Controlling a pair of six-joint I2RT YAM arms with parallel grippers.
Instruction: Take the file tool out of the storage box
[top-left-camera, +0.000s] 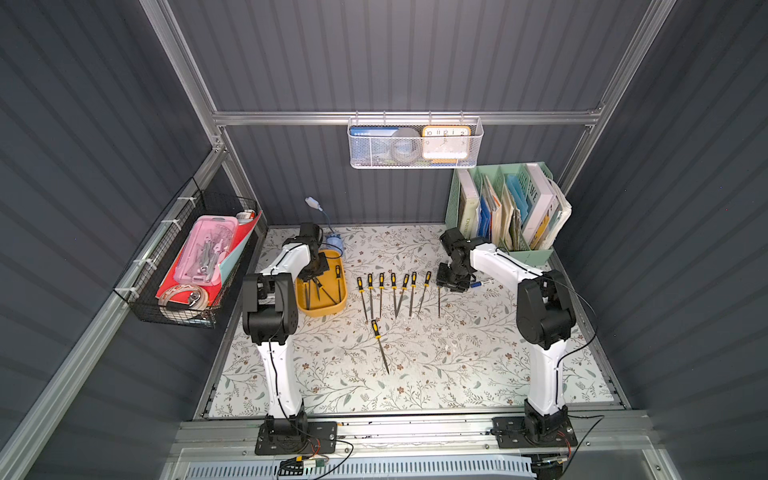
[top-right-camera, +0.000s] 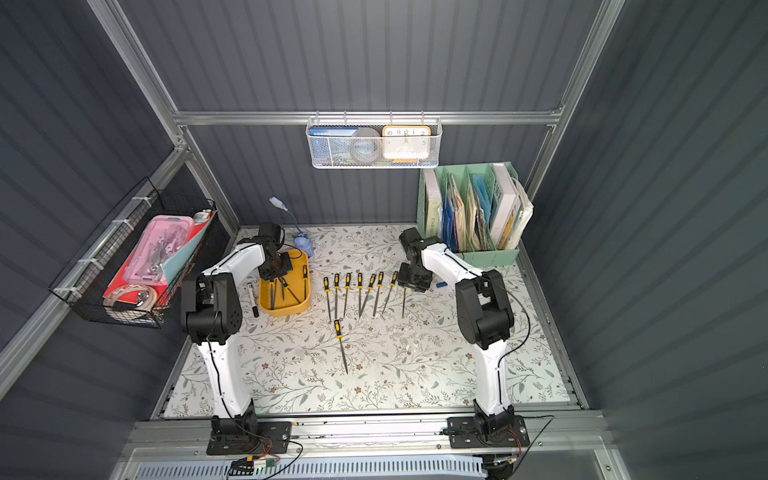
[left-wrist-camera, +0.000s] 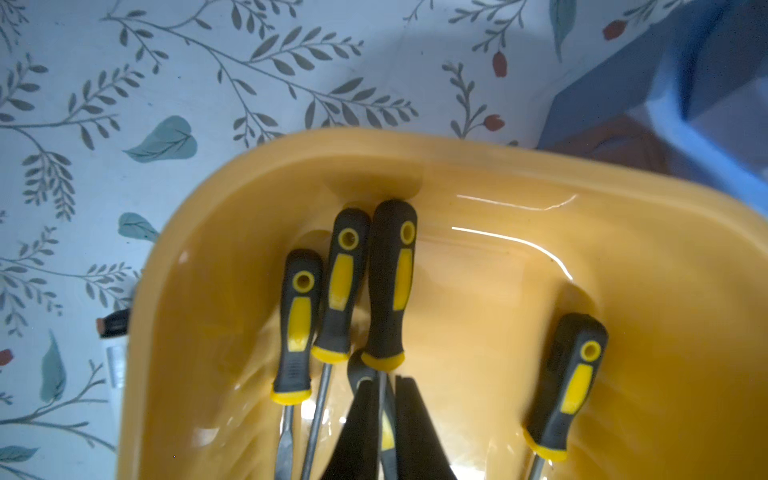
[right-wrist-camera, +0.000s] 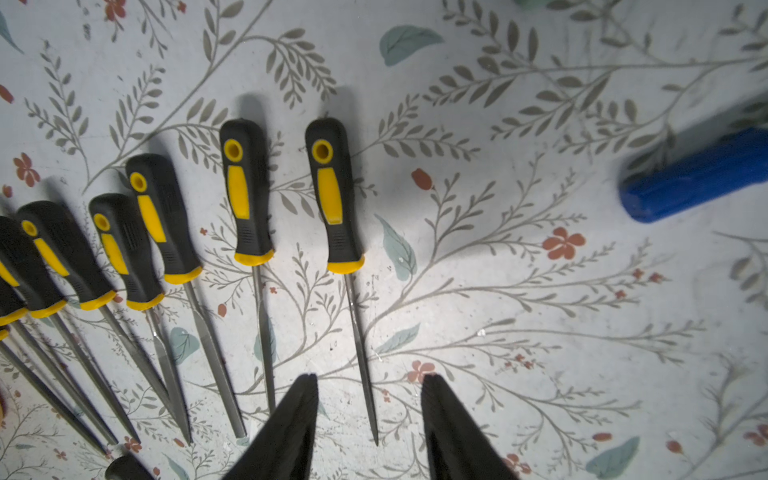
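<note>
The orange storage box (top-left-camera: 321, 310) holds several black-and-yellow file tools, such as one handle (left-wrist-camera: 389, 288) near the middle and another (left-wrist-camera: 577, 384) at the right. My left gripper is over the box, its fingertips close together just below the middle handles; whether anything is between them cannot be told. Several more files lie in a row on the table, with one (top-left-camera: 379, 340) lower down. My right gripper stands open over that row, below and around the line of the rightmost file (right-wrist-camera: 334, 200), fingers apart.
A blue lamp (top-left-camera: 334, 244) stands behind the box. A blue-handled tool (right-wrist-camera: 688, 172) lies right of the files. A green file holder (top-left-camera: 520, 257) is at the back right, a wire basket (top-left-camera: 152, 308) at the left. The front table is mostly clear.
</note>
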